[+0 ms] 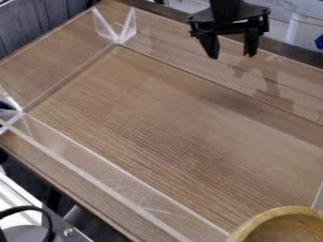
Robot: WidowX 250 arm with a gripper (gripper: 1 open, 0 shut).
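My black gripper [229, 45] hangs at the top of the view, right of centre, over the back part of the wooden tabletop, with its two fingers apart and nothing between them. A round wooden bowl [252, 232] is cut off by the bottom right corner.
The wooden tabletop [151, 132] is mostly clear. Clear plastic pieces edge it, including a corner piece [116, 28] at the back left and a long strip along the front left. A black cable lies off the table at the bottom left.
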